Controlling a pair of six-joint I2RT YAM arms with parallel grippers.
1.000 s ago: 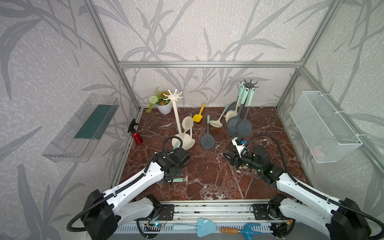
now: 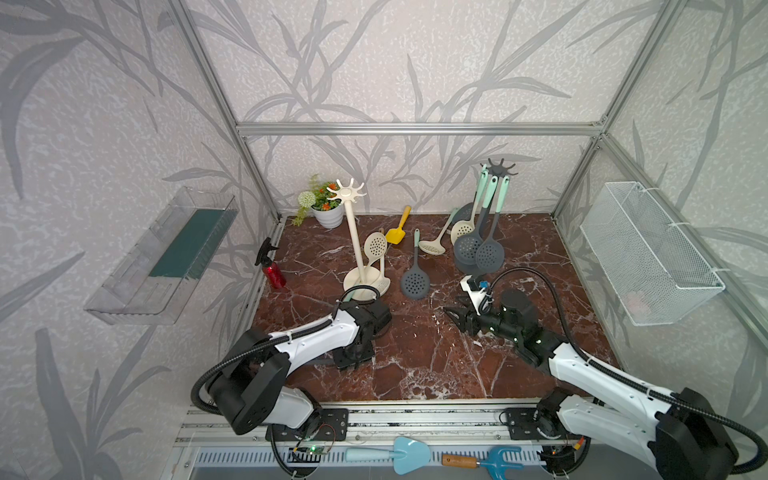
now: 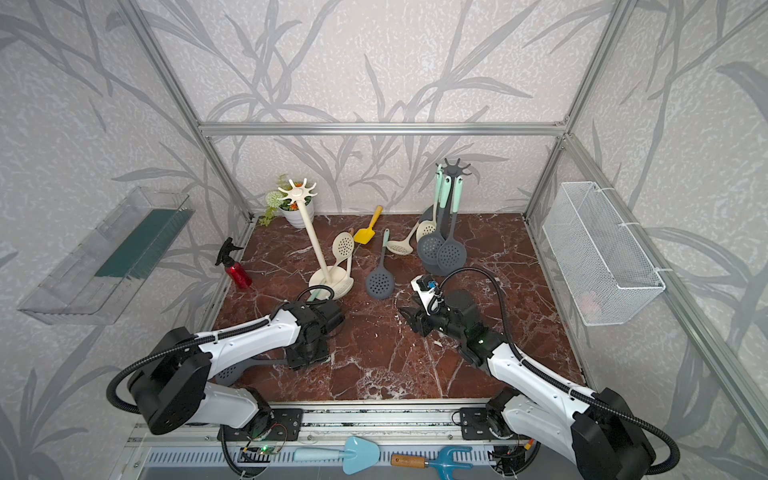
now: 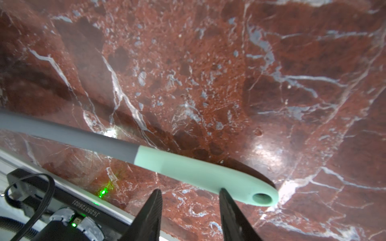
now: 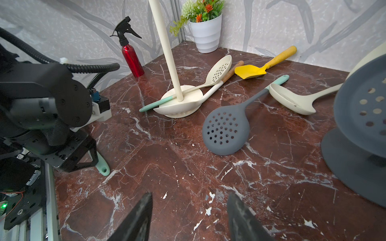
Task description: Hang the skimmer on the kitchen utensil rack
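A grey skimmer with a mint-green handle (image 4: 201,173) lies near the table's front left edge. Its perforated head (image 3: 232,372) shows partly behind the left arm. Over this handle is my left gripper, its fingers apart and nothing visibly gripped; whether they touch it is unclear. A second grey skimmer (image 5: 226,129) lies mid-table. My right gripper stands open and empty above the table, right of centre. Two utensil racks stand behind: a cream one (image 2: 346,193) at left and a grey one (image 2: 501,169) at right, with several utensils hanging on the grey one.
Cream utensils (image 5: 219,72) lie across the cream rack's base. A yellow scoop (image 2: 397,235), a cream ladle (image 2: 433,247), a flowerpot (image 2: 328,215) and a red spray bottle (image 2: 274,276) stand or lie around. A wire basket hangs at the right side and a clear plastic one at the left. The front middle is clear.
My left gripper has shifted right and now covers the mint handle end that showed beside it a second ago. The right arm and the utensils look unmoved.
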